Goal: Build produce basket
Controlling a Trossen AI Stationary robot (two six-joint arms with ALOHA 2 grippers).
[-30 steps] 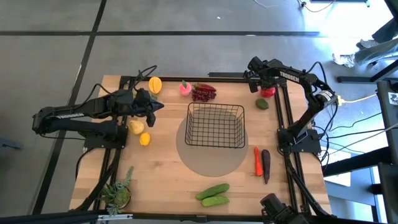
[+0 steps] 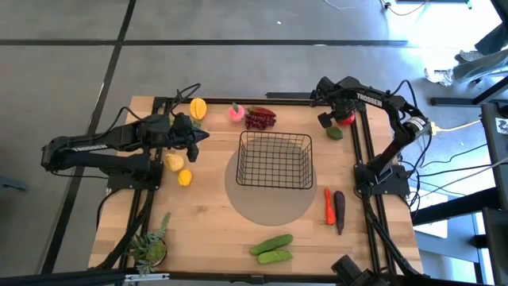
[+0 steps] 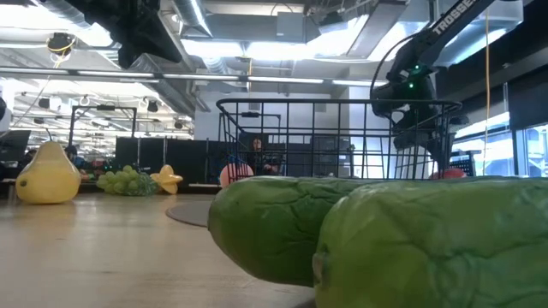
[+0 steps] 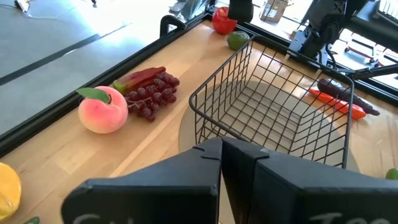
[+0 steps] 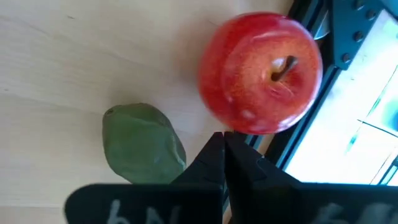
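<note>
Empty, the black wire basket [image 2: 275, 160] stands on a round grey mat [image 2: 271, 208] mid-table. A red apple [image 5: 261, 71] lies by the frame at the far right corner, a green avocado [image 5: 143, 144] beside it. My right gripper hovers over these two, shut, nothing between its fingers. On the left side my left gripper is shut too and empty, clear of the basket. Beyond it are a peach [image 4: 103, 112], grapes [image 4: 152, 96] and a red pepper [image 4: 138, 79]. A pear [image 3: 49, 174] stands at left in the low view.
Two cucumbers [image 2: 271, 244] lie at the front. Right of the mat are an orange carrot-like piece [image 2: 329, 206] and a dark eggplant [image 2: 340, 211]. A potted succulent [image 2: 150, 249] occupies the front left corner. Black frame rails [image 2: 369, 151] border the table.
In the high view, the right gripper has shifted slightly toward the front. My left arm has stayed still.
</note>
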